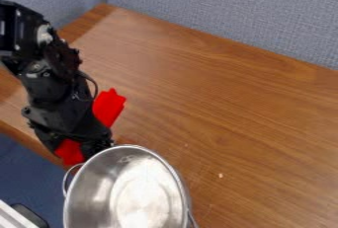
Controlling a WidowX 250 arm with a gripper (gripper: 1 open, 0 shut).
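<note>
My black gripper [82, 141] reaches down at the left edge of the wooden table, just above and left of a steel pot [132, 194]. A red object [109, 108] sits at the gripper, showing on its right side and again below it near the pot's rim. The gripper looks closed on the red object, though its fingertips are mostly hidden behind the arm's body.
The wooden table [251, 123] is clear to the right and behind, up to grey padded walls [224, 15]. A blue surface lies below the table's left edge, with a white object [14, 217] at the bottom left corner.
</note>
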